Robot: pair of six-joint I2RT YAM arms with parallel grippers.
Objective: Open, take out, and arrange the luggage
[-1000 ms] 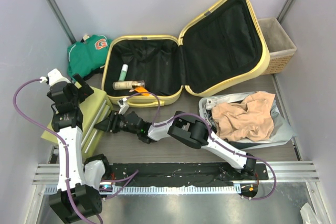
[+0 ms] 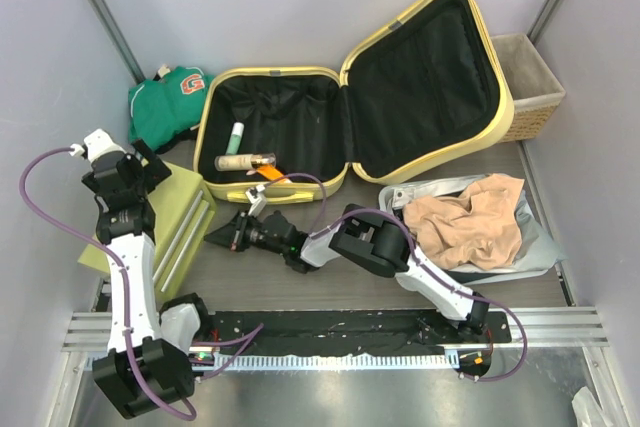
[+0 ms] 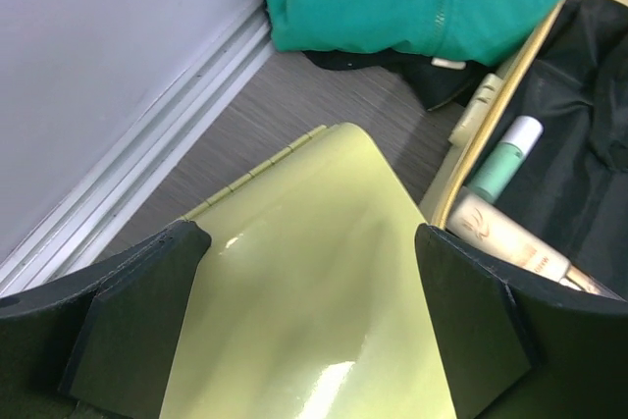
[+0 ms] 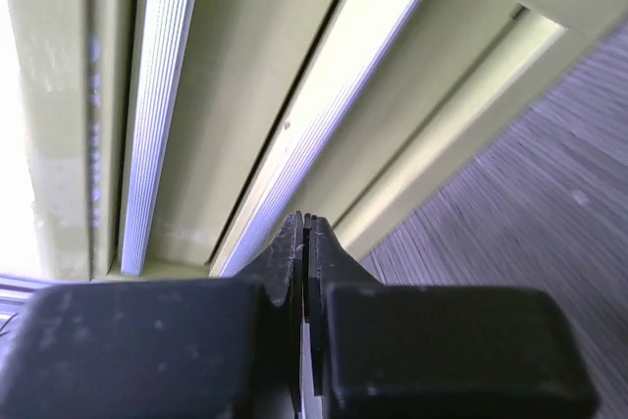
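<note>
An open suitcase (image 2: 340, 127) with a yellow rim and black lining lies at the back. In its left half are a green-and-white tube (image 2: 235, 138), a beige bottle (image 2: 236, 162) and an orange item (image 2: 268, 173). Over the glossy top of the yellow-green drawer cabinet (image 3: 304, 242), my left gripper stands open, its fingers far apart with nothing visibly gripped. Low in front of the cabinet's drawers, my right gripper is shut, and nothing shows between its fingers. A green bag (image 2: 170, 107) with an orange-and-white letter sits left of the suitcase.
At the right stands a grey bin (image 2: 540, 247) with peach cloth (image 2: 468, 222) in it. A wicker basket (image 2: 530, 87) is behind the suitcase lid. Grey walls close in both sides. Some bare floor (image 2: 240, 282) shows in front of the cabinet.
My right gripper has drawn back to the right, away from the drawer fronts. The left arm has shifted only slightly. Suitcase, bag and bin are unchanged.
</note>
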